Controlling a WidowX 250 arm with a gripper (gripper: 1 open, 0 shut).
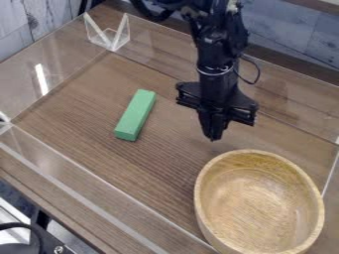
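Note:
The black robot arm hangs from the top centre, its gripper [213,127] pointing down over the wooden table [79,149], between a green rectangular block [135,114] on its left and a round beige bowl [259,208] at the lower right. The fingertips are dark and small, so whether they are open or shut is hard to tell. No held object shows.
A clear acrylic holder [109,32] stands at the back left, and another clear piece is at the left edge. Walls border the back and left. A black cable lies at the lower left corner. The table's middle left is clear.

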